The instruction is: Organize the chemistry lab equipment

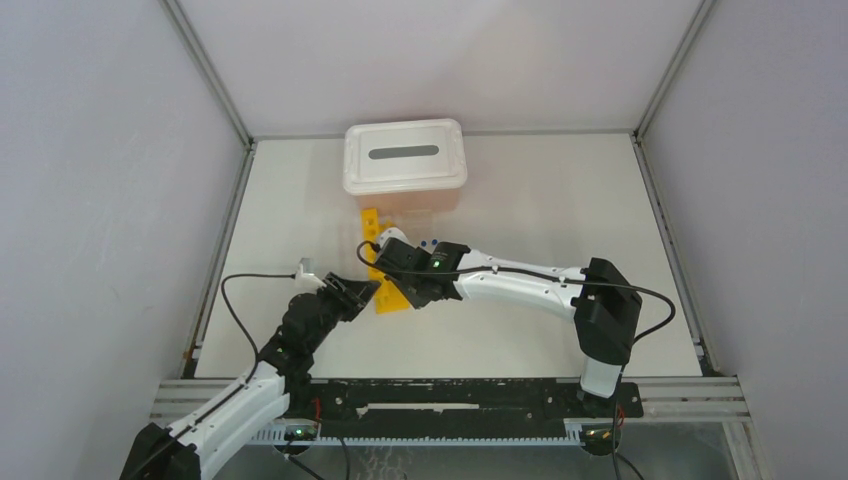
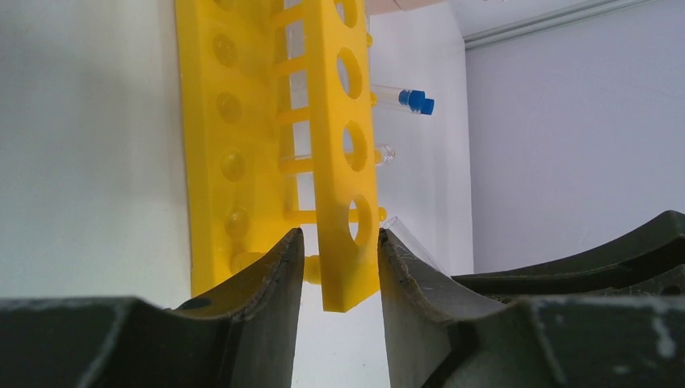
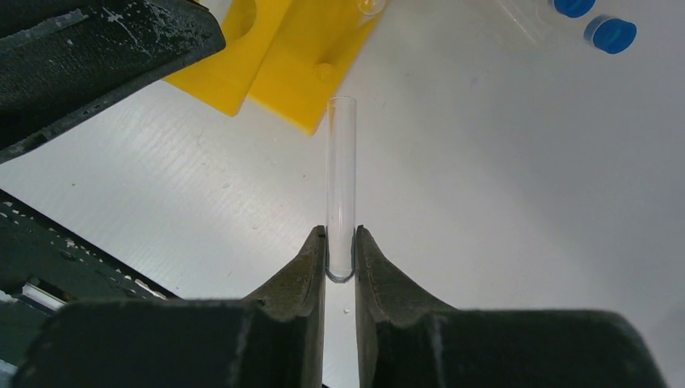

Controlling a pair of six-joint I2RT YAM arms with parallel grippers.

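Note:
A yellow test-tube rack (image 2: 339,162) lies on the table, its holed plate and dimpled base showing in the left wrist view. My left gripper is at its near end, fingers parted on either side of the holed plate; a gap shows on the left side. My right gripper is shut on the rounded end of a clear test tube (image 3: 342,178), which points toward the rack. One clear tube (image 2: 386,154) sits through the rack. Blue-capped tubes (image 3: 610,34) lie beside it. From above, the right arm hides much of the rack.
A clear box with a white lid (image 1: 404,158) stands at the back, just behind the rack. Both grippers are close together over the rack's near end. The table (image 1: 560,220) is bare at the right and left.

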